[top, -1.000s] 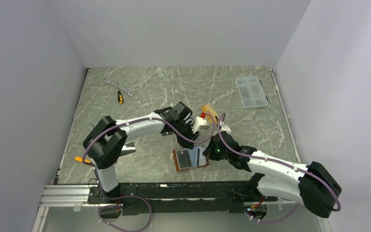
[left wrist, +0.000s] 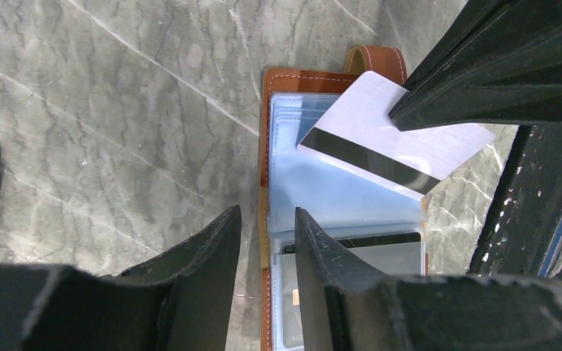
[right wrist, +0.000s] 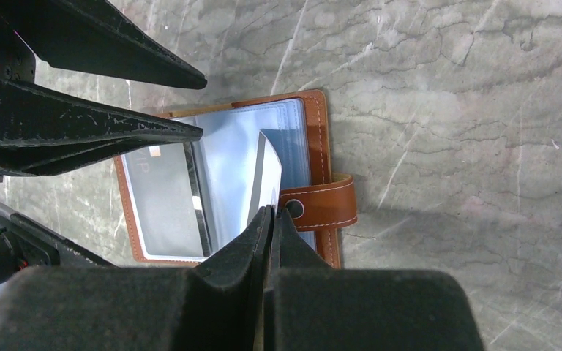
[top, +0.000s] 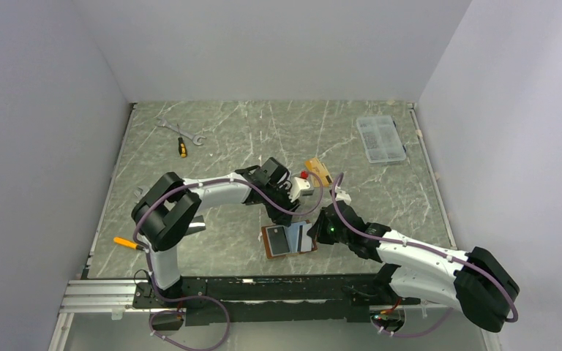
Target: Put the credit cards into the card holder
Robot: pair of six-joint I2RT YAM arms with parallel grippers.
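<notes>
The open brown card holder (top: 265, 244) lies at the table's front middle, with clear bluish sleeves (right wrist: 227, 168). A grey card (right wrist: 150, 219) with a dark stripe sits in one sleeve. My right gripper is shut on the edge of a white card (left wrist: 380, 142) with a black stripe, which is tilted over the other sleeve. Over the holder's far long edge, my left gripper stands part open, its fingertips a small gap apart. No card shows between them. Whether they touch the sleeve edge is unclear.
The holder's strap (right wrist: 322, 205) curls up beside the white card. A yellow box (top: 319, 172) lies behind the grippers. Wrenches (top: 183, 132), a screwdriver (top: 182, 148) and a clear organiser box (top: 381, 139) lie farther back, with bare table between.
The left arm's elbow has shifted slightly, and its gripper has moved down by the holder. The right arm is almost still, with the white card over the holder throughout.
</notes>
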